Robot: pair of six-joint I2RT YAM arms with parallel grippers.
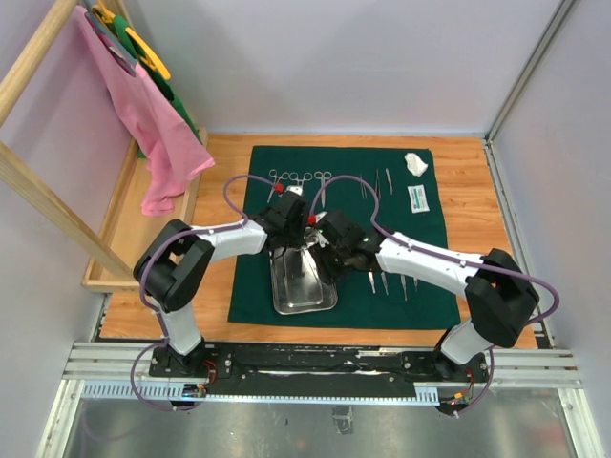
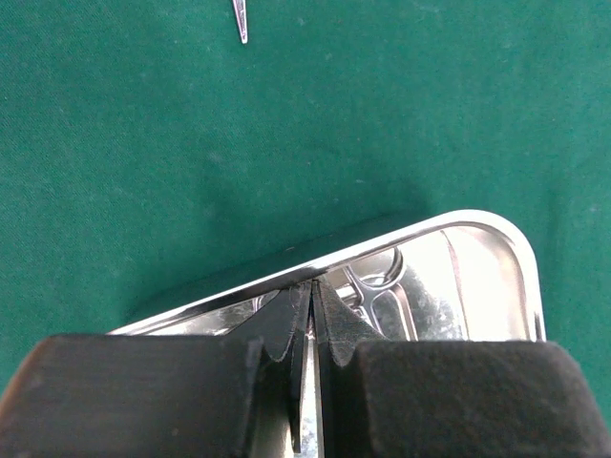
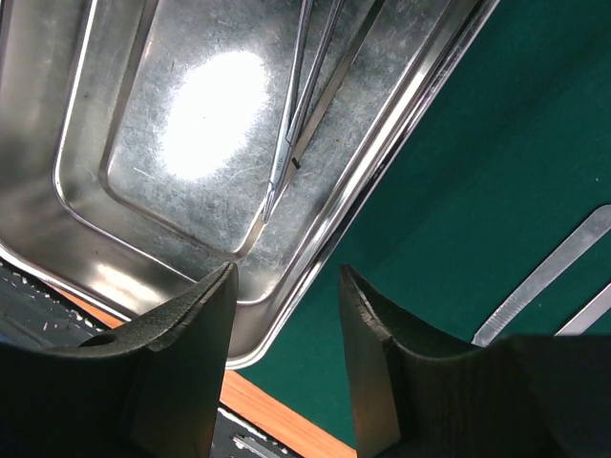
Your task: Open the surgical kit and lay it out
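A steel tray (image 1: 291,298) lies on the green drape (image 1: 258,315); in the left wrist view its rim (image 2: 487,221) passes by my left gripper, whose fingertips are close together down at the rim, over a ringed instrument (image 2: 377,286) inside. Whether anything is between them cannot be seen. My right gripper hangs open over the tray's corner, empty; one long slim clamp lies in the tray beyond it. In the top view both arms hide much of the tray.
Rows of instruments (image 1: 389,181) lie on the drape, with a white packet (image 1: 418,198) and gauze (image 1: 415,164) at right. A wooden rack (image 1: 115,248) with pink cloth stands left. Bare drape shows below the instruments on the right.
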